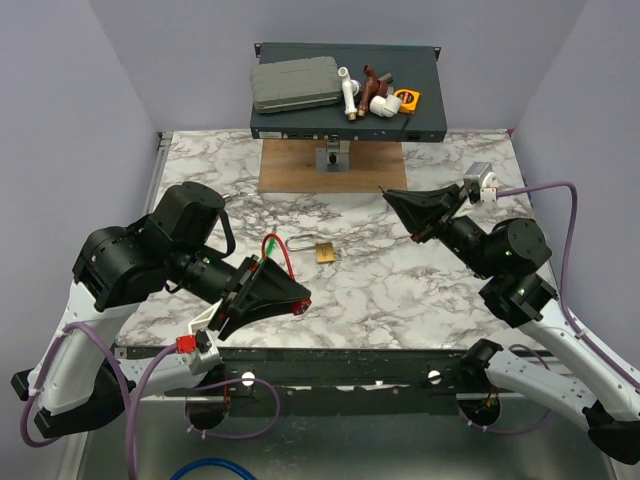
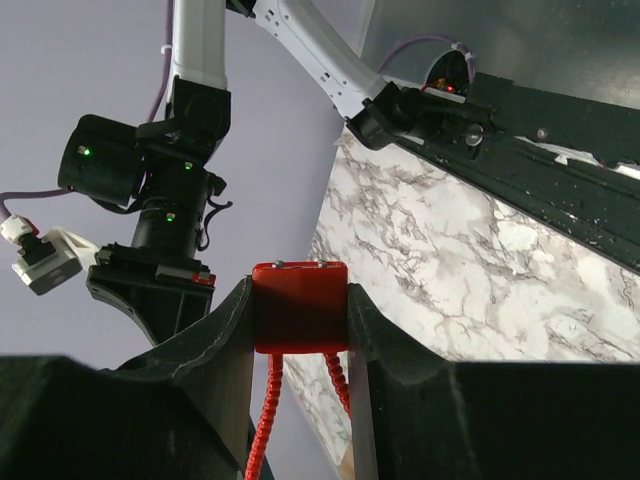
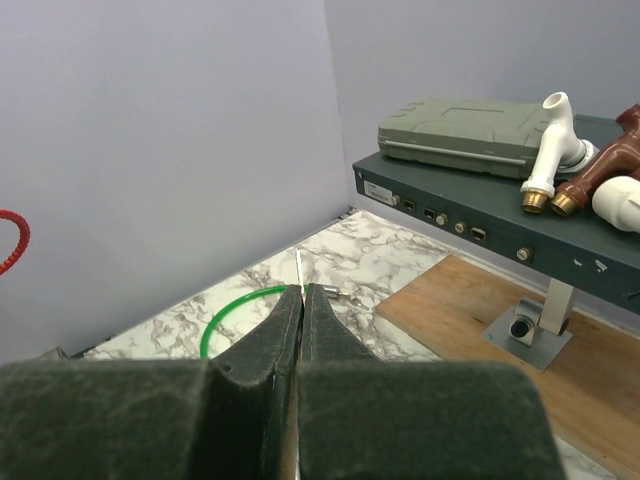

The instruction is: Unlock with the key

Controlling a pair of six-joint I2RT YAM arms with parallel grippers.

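My left gripper (image 1: 294, 301) is raised over the lower left of the marble table, its fingers around a red block (image 2: 300, 308) with a red coiled cord. My right gripper (image 1: 393, 196) is shut, pointing mostly left and slightly toward the back; only a thin sliver shows at its tips. A brass padlock (image 1: 325, 252) lies mid-table. At the back, a metal latch fixture (image 3: 530, 335) stands on a wooden board (image 1: 280, 170) below a dark shelf. I cannot make out a key for certain.
The shelf (image 1: 425, 110) carries a grey case, pipe fittings and a tape measure. A green hose (image 3: 225, 310) lies on the left of the table. The centre right of the marble surface is clear.
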